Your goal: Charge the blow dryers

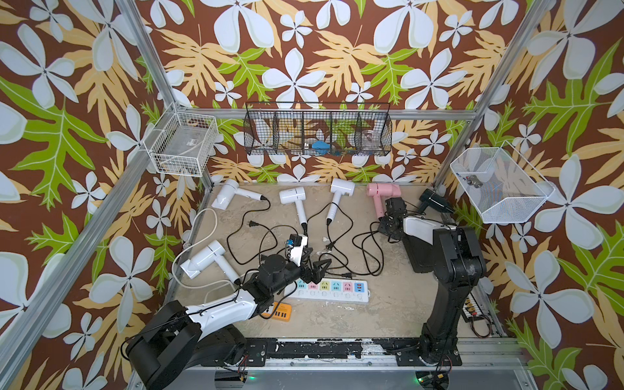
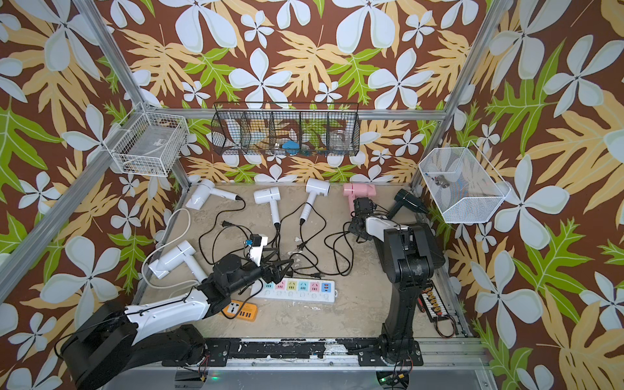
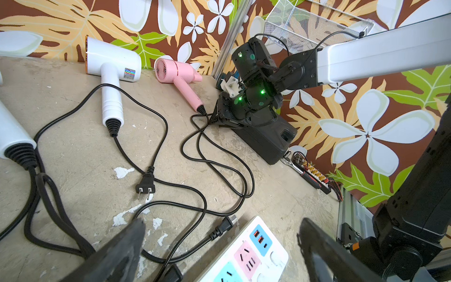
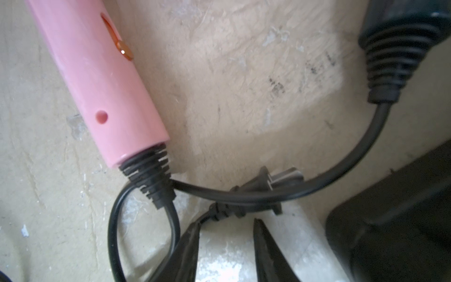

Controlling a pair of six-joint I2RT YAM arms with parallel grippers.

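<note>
The pink dryer and a dark green dryer lie at the back right, with several white dryers to the left. My right gripper is low at the pink dryer's cord end, fingertips apart with nothing clearly between them. A black plug lies just beyond the fingers, under a cable. My left gripper stands open above the white power strip, where loose plugs and tangled cords lie.
An orange power strip sits front left. A black box is under the right arm. Wire baskets hang on the walls. Bare table shows at front right.
</note>
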